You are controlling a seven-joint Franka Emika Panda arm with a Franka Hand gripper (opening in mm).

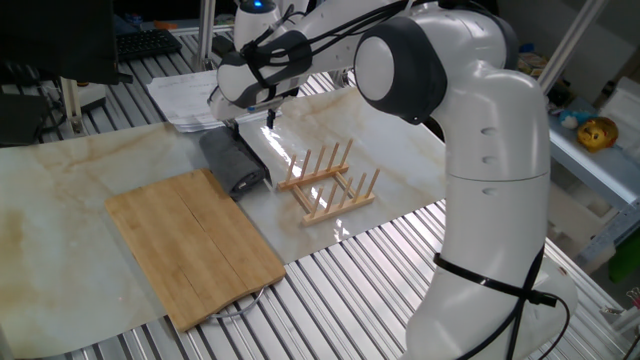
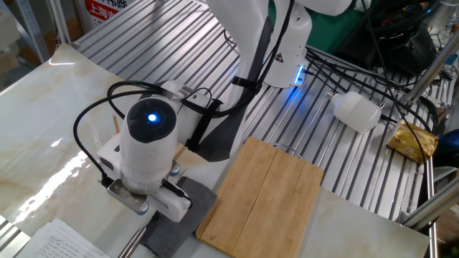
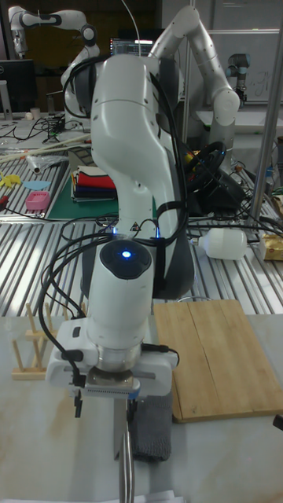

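My gripper (image 3: 104,406) is open, its two fingers wide apart, in the third view. In the first view the gripper (image 1: 253,124) hangs over the far end of a folded dark grey cloth (image 1: 234,162). A long, slim, shiny metal object (image 3: 127,461) lies along the cloth's edge, close beneath one finger; whether they touch I cannot tell. Nothing visible is held. A wooden peg rack (image 1: 325,187) stands beside the cloth, and a wooden board (image 1: 195,245) lies on its other side. The second view hides the fingertips behind the hand.
White papers (image 1: 185,100) lie beyond the cloth at the table's far side. A white bulb-shaped object (image 2: 356,112) and a yellow packet (image 2: 412,141) rest on the slatted metal surface near the arm's base. The marble-patterned mat (image 1: 60,220) has free room beyond the board.
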